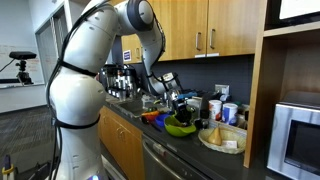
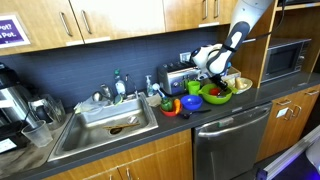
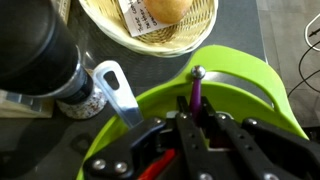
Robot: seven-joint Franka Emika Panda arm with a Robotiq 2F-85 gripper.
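Observation:
The green bowl point(image 3: 233, 62) fills much of the wrist view, with something red point(image 3: 158, 163) partly visible inside it. A thin purple object with a silvery rounded end point(image 3: 196, 88) stands between the fingers of my gripper, which is shut on it. The rest of that object is hidden by the fingers. In the exterior views the same bowl point(image 1: 178, 128) point(image 2: 214, 97) sits on the dark counter, with the gripper low over it. A grey-blue handle point(image 3: 117, 95) reaches across the bowl's rim.
Close to the bowl are a dark-topped jar point(image 3: 38, 45) and a wicker basket point(image 3: 190, 42) holding a brown round item. A microwave point(image 1: 296, 138) stands at the right end. A sink point(image 2: 110, 117) lies to the left, and upper cabinets point(image 1: 215, 27) hang above.

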